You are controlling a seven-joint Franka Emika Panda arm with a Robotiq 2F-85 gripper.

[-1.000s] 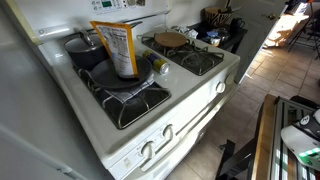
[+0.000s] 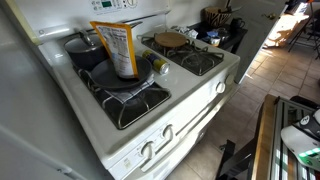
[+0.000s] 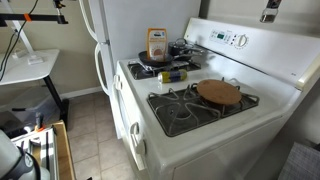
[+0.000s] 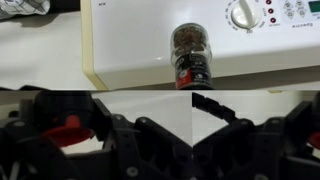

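In the wrist view, a clear spice jar (image 4: 190, 55) with dark contents and a dark label lines up with the middle of my gripper. The fingers are shut on it, though the contact itself is hard to make out. The stove's control panel (image 4: 150, 35) is behind the jar. Neither exterior view shows the gripper clearly; in exterior view 1 only part of the white arm (image 2: 302, 142) is at the right edge.
A skillet (image 2: 124, 76) with an orange bag (image 2: 116, 45) upright on it occupies the left burners. Nearby are a dark pot (image 2: 85, 50) and a small yellow-banded jar (image 3: 170, 75). A round brown board (image 3: 218, 92) covers part of the other burner grate.
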